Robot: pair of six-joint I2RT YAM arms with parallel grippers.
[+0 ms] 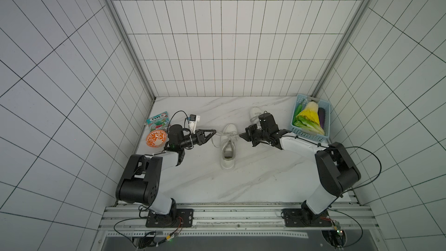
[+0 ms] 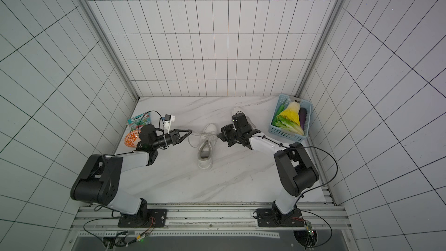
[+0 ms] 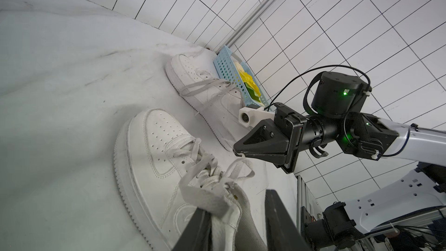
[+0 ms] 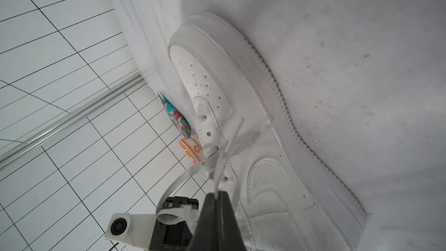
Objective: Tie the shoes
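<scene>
A white shoe (image 1: 227,155) stands upright between my grippers, its toe toward the back wall. In the right wrist view, my right gripper is shut on a white lace (image 4: 224,165) that runs up from its fingertips over the shoe's side. On the other side, my left gripper is open; its fingers (image 3: 281,220) stand apart near the shoe's collar. A broad loop of lace (image 3: 202,195) hangs over the shoe just in front of them. Whether any lace touches those fingers, I cannot tell.
Behind the right gripper lies a second white shoe (image 3: 204,83). A blue basket (image 1: 329,120) of vegetables stands at the back right. An orange bowl (image 1: 156,138) and a colourful packet (image 1: 158,120) sit at the left. The front table is clear.
</scene>
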